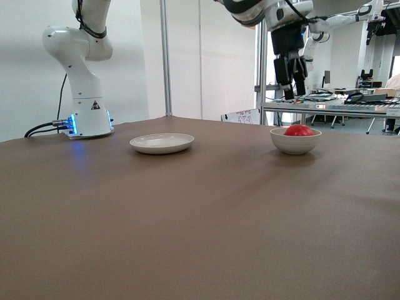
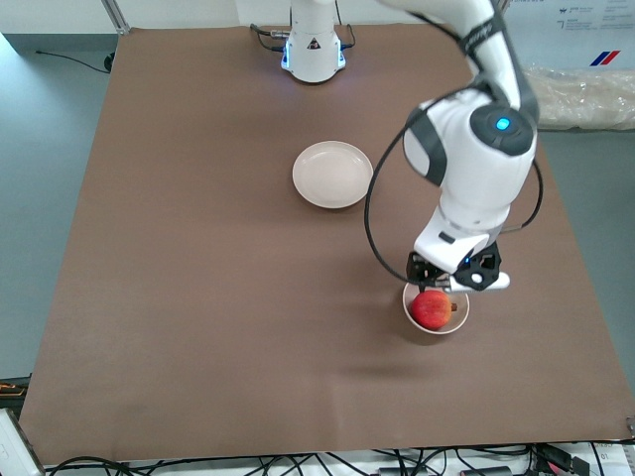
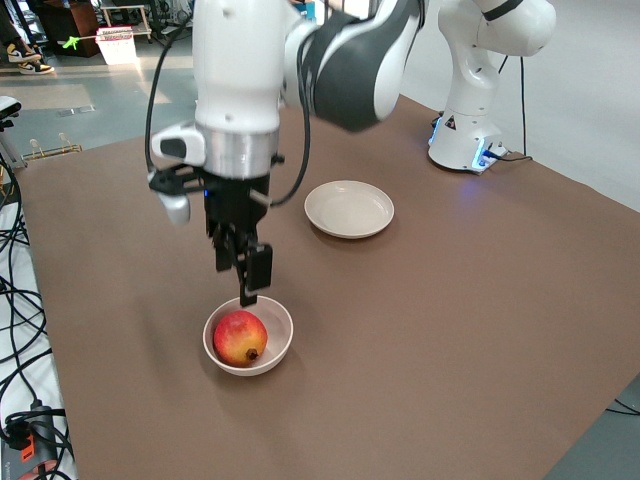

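A red-yellow fruit (image 2: 431, 309) (image 1: 299, 130) (image 3: 239, 338) sits in a small white bowl (image 2: 452, 324) (image 1: 294, 144) (image 3: 266, 360). My black gripper (image 1: 291, 84) (image 3: 250, 290) hangs point-down above the bowl, clear of the fruit in the top view; in the left view the wrist mostly hides it. Whether its fingers are open or shut is unclear. An empty white plate (image 2: 332, 175) (image 1: 161, 143) (image 3: 349, 208) lies apart from the bowl, toward my own base.
My own white robot arm (image 2: 314, 50) (image 3: 466, 135) stands at the table's edge beyond the plate. The brown tabletop (image 2: 198, 248) is otherwise largely bare. Cables (image 2: 119, 466) run along one edge outside it.
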